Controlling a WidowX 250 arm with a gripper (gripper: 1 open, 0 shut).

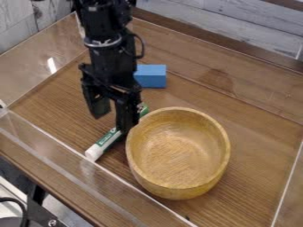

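Note:
The black robot arm reaches down from the top centre to my gripper [110, 105], which hangs open above a white and green marker-like stick [104, 144] lying diagonally on the wooden table [53, 151]. The stick's upper part is partly behind the gripper. I see nothing held between the fingers.
A large yellow oval bowl [178, 173] sits just right of the stick, at the lower right. A blue block [151, 77] lies behind the gripper. The right and far parts of the table are otherwise clear. A black cable is at the lower left edge.

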